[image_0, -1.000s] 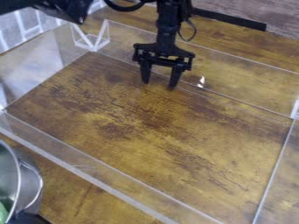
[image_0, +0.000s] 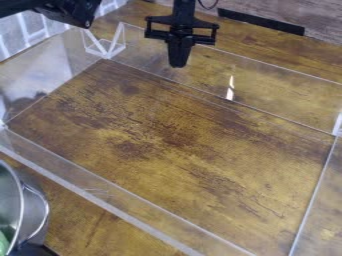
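Note:
My black gripper (image_0: 178, 52) hangs near the top centre of the view, raised at the back of a wooden work surface (image_0: 174, 150) edged with clear plastic walls. Its fingers look close together at the lower tip, with nothing visible between them. A small light glint or object, too small to identify, shows just right of and below it.
A metal container (image_0: 20, 205) sits at the lower left, outside the clear walls. A white frame (image_0: 104, 45) stands at the back left, with part of my dark arm above it. The middle and front of the floor are clear.
My gripper has moved up and toward the back of the surface from its lower position about a second ago.

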